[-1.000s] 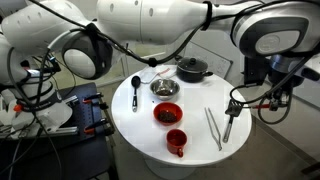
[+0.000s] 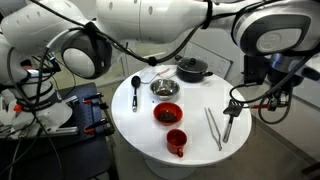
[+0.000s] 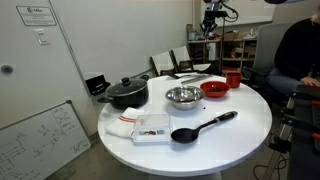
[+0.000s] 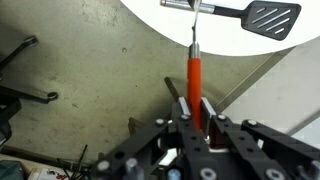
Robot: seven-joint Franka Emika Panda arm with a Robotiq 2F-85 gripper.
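Note:
In the wrist view my gripper is shut on a long, slim red handle (image 4: 194,80), which sticks out past the fingers toward the round white table (image 4: 225,38). A thin pale part continues from the handle's far end over the table edge; what tool it belongs to is unclear. A black slotted spatula (image 4: 270,17) lies on the tabletop near that end. From exterior view 1, the arm reaches across to the table's right side, and the gripper is hard to make out against the dark arm parts.
On the table stand a red mug (image 2: 176,141), a red bowl (image 2: 167,114) with dark contents, a metal bowl (image 2: 165,89) and a black lidded pot (image 2: 193,68). Tongs (image 2: 213,128) lie at the right. A clear container (image 3: 153,128) and black serving spoon (image 3: 203,128) are elsewhere.

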